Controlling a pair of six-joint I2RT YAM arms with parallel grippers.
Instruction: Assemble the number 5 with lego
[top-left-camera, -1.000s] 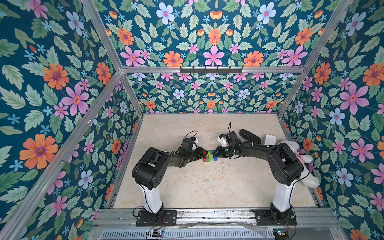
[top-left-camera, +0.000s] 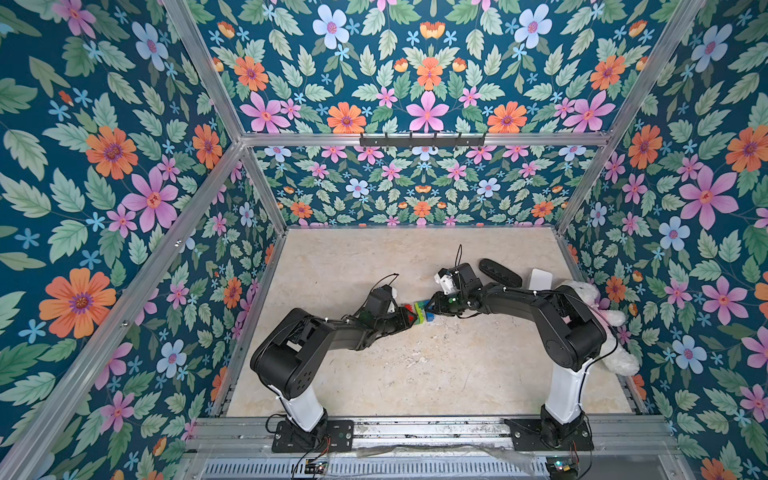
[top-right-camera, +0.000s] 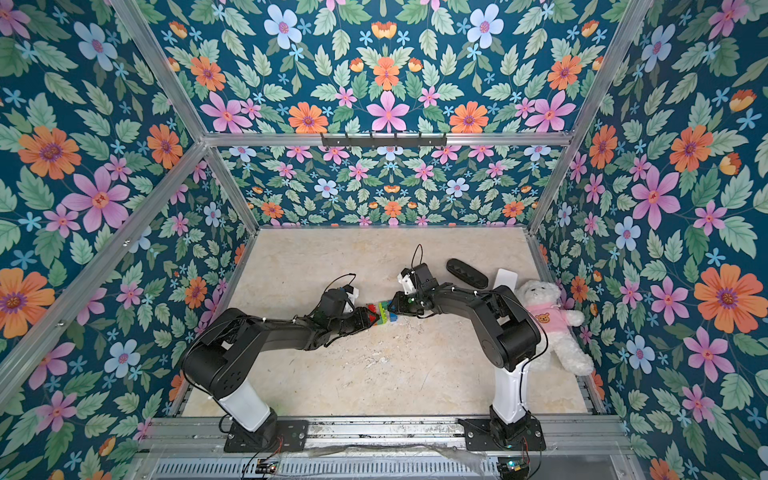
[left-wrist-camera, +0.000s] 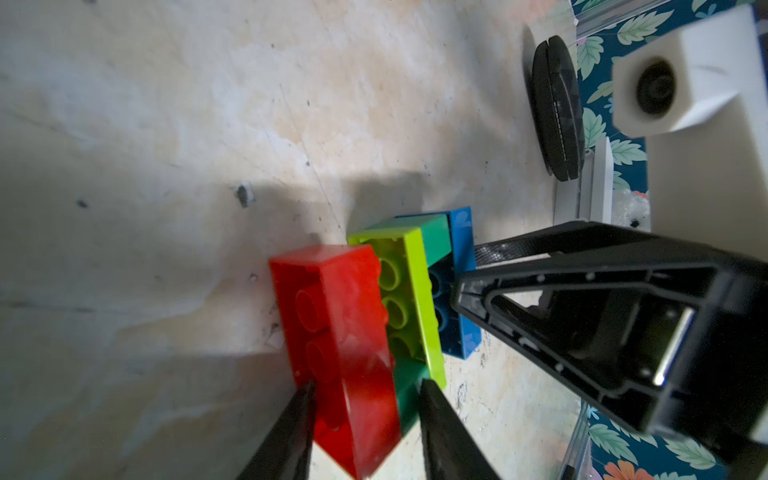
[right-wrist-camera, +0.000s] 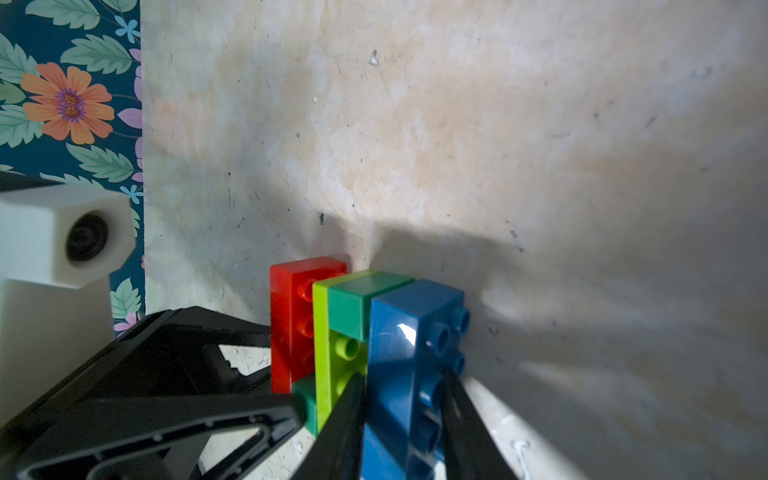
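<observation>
The red brick (left-wrist-camera: 364, 344), a lime brick (left-wrist-camera: 416, 296), two small teal bricks and a blue brick (right-wrist-camera: 408, 344) stand in one row on the table. One teal brick (right-wrist-camera: 360, 304) fills the far end between lime and blue. The other teal brick (left-wrist-camera: 409, 384) sits at the near end between red and lime. A narrow gap shows between the red and lime bricks at the far end. My left gripper is shut across the near end of the red brick and that teal brick. My right gripper straddles the blue brick; any clearance is unclear.
A black oblong case (top-left-camera: 500, 273) and a white box (top-left-camera: 540, 279) lie behind the right arm. A white teddy bear (top-right-camera: 552, 328) sits at the right edge. The table's front middle is free but for small crumbs (top-left-camera: 416, 360).
My left gripper moved to the front end of the red brick. The right arm has hardly moved.
</observation>
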